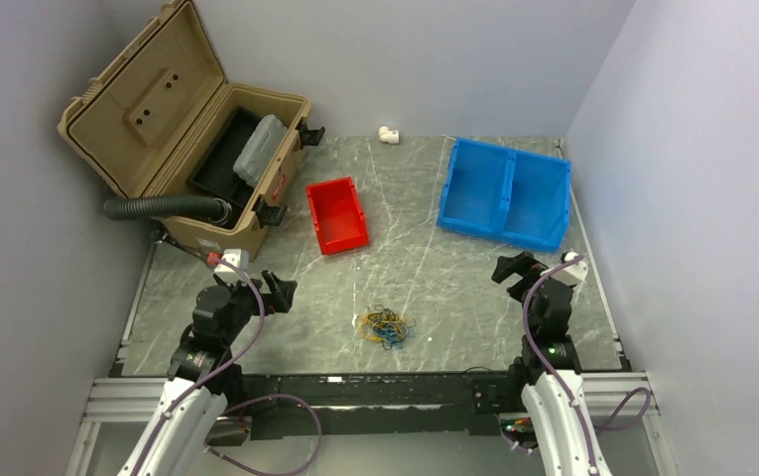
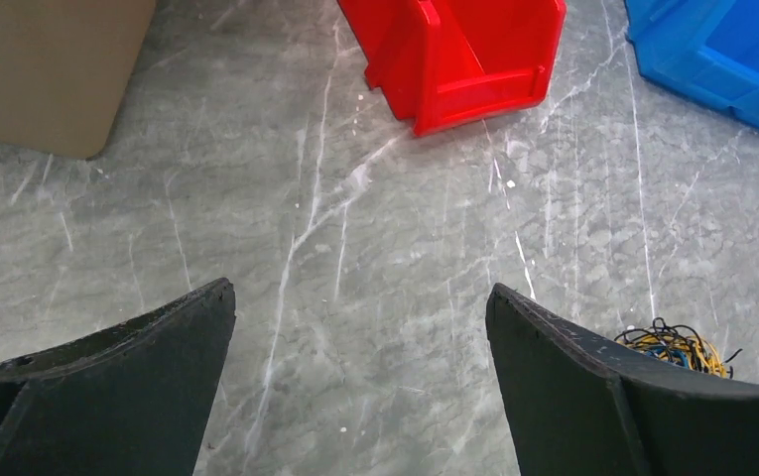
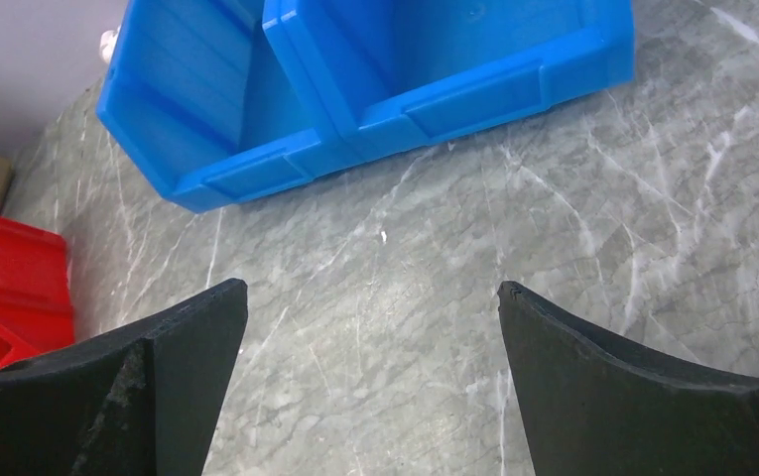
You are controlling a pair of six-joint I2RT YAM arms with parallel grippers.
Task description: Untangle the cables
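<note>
A tangled heap of yellow, blue and black cables (image 1: 386, 326) lies near the table's front edge, between the two arms. In the left wrist view, part of the cables (image 2: 681, 346) shows beyond the right-hand finger, which hides the rest. My left gripper (image 1: 287, 293) stands open to the left of the heap, with bare table between its fingers. Well to the right of the heap is my right gripper (image 1: 500, 275), also open and empty. No cables appear in the right wrist view, only the wide gap between the fingers.
A red bin (image 1: 338, 216) sits behind the heap, and a blue two-part bin (image 1: 505, 193) at the back right. At the back left stands an open tan case (image 1: 189, 169) with a ribbed hose (image 1: 162, 206). A white pipe elbow (image 1: 388, 135) rests at the rear. Mid-table is clear.
</note>
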